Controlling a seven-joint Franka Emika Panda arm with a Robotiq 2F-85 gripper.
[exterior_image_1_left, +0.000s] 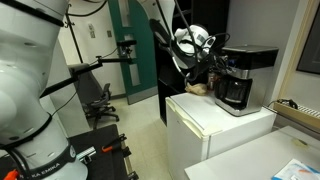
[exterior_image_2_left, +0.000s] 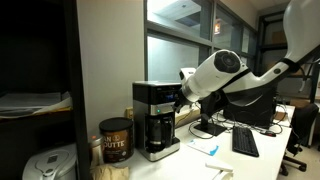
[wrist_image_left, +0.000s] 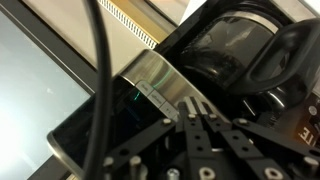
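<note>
A black and steel coffee maker (exterior_image_1_left: 246, 78) stands on the white cabinet, its glass carafe (exterior_image_1_left: 235, 91) seated in the lower bay. My gripper (exterior_image_1_left: 226, 62) is close to the machine's front, at the height of its upper panel. In exterior view 2 the coffee maker (exterior_image_2_left: 157, 120) shows a steel band with a panel, and the gripper (exterior_image_2_left: 182, 100) is right by it. The wrist view looks down on the control panel (wrist_image_left: 155, 95) and the carafe (wrist_image_left: 245, 45). There the gripper is shut, its fingertips near the steel band; whether they touch it I cannot tell.
A coffee can (exterior_image_2_left: 116, 139) stands beside the machine. White cabinet top (exterior_image_1_left: 215, 115) is clear in front of the carafe. Papers (exterior_image_1_left: 297, 170) lie on the near counter. In exterior view 2, a keyboard (exterior_image_2_left: 243, 141) and a white item (exterior_image_2_left: 217, 166) lie on the desk.
</note>
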